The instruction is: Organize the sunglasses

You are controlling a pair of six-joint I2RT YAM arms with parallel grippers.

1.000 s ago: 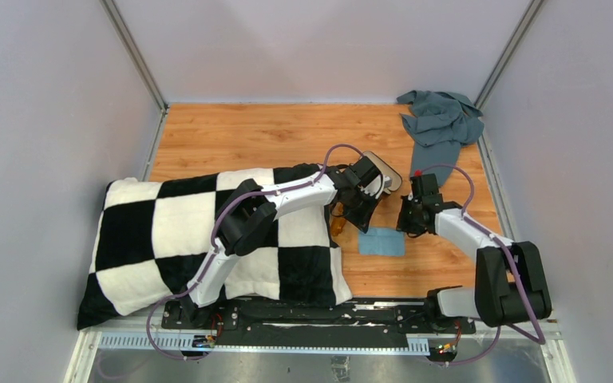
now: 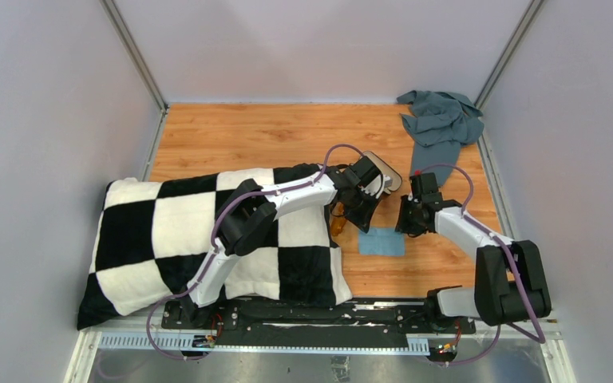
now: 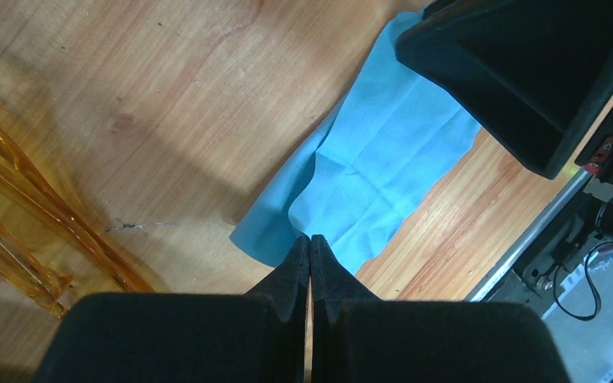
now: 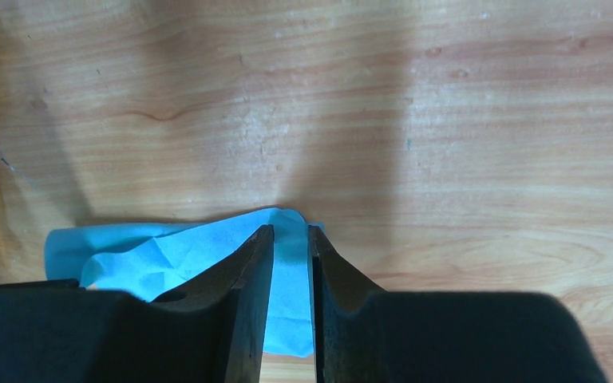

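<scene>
A light blue cloth (image 2: pixel 381 242), folded over unevenly, lies flat on the table. Amber-framed sunglasses (image 3: pixel 28 187) rest just left of it, partly out of the left wrist view. My left gripper is shut, its tips over the cloth's left corner; no cloth clearly shows pinched between them. At the cloth's right end, my right gripper stands open by a narrow gap, its tips over the far right corner and blue fabric visible between the fingers. Behind the left gripper sits a pale case with a dark edge (image 2: pixel 393 177), half hidden by it.
A black-and-white checkered blanket (image 2: pixel 187 215) covers the left of the table under my left arm. A crumpled grey-blue cloth (image 2: pixel 443 120) lies at the back right. Bare wood shows at the back and in front of the blue cloth.
The left arm and the cloth look unmoved.
</scene>
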